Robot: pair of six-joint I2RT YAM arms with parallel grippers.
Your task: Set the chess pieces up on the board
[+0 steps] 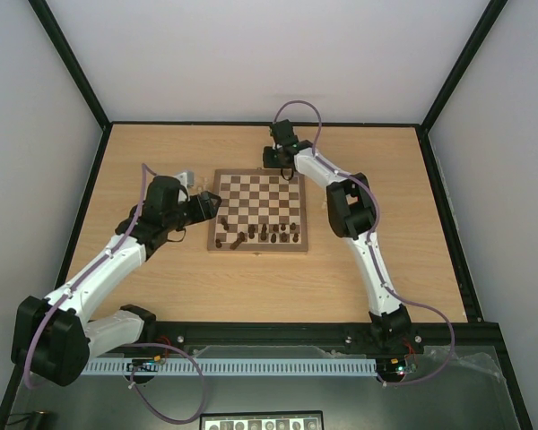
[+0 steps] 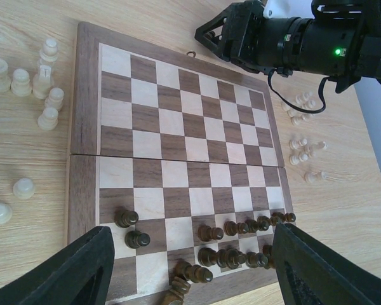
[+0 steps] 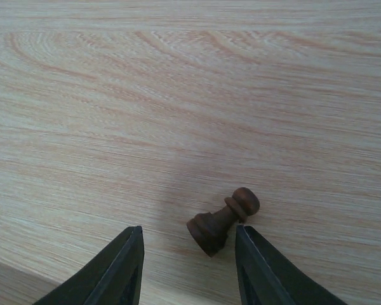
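Note:
In the right wrist view a dark pawn (image 3: 219, 222) lies on its side on the bare wood, outside the chessboard. My right gripper stands open just short of it, nothing between its fingers; the pawn is nearer the right finger. From above, this gripper (image 1: 272, 158) hovers past the board's far edge, hiding the pawn there. Over the board's near left part, my left gripper is open and empty. Dark pieces such as this pawn (image 2: 138, 239) stand on the near rows, and a larger dark piece (image 2: 175, 290) lies toppled at the near edge.
Light pieces (image 2: 21, 82) cluster on the table left of the board. More light pieces (image 2: 298, 143) stand or lie to its right, below the right arm (image 2: 292, 41). The board's far half is empty. Bare table (image 1: 251, 296) spreads in front of the board.

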